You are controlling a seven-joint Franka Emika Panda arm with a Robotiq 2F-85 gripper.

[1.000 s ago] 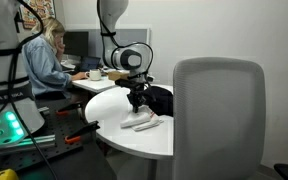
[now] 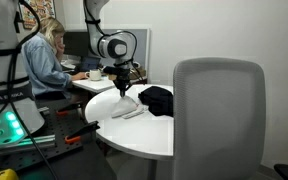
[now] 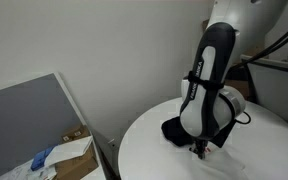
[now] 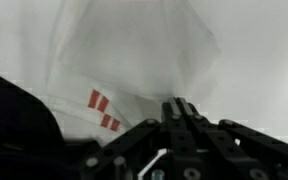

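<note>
A thin white cloth [image 2: 127,106] lies on the round white table, with one part drawn up into a peak below my gripper [image 2: 122,94]. In the wrist view the cloth [image 4: 134,45] gathers toward the fingertips of the gripper, which are shut together on it. Red stripes mark one flat part of the cloth, to the left of the fingers. In exterior view 2 the gripper [image 3: 199,151] points down at the table and the white cloth [image 3: 220,166] is faint against it.
A dark cloth [image 2: 156,99] is bunched on the table beside the white one. A grey chair back [image 2: 219,115] stands close to the table's right side. Someone sits at a desk behind the arm. The table's front part [image 2: 144,140] is bare.
In exterior view 1 my gripper has moved left across the table, away from the dark cloth. The white cloth's raised part has followed it, and its folds have spread.
</note>
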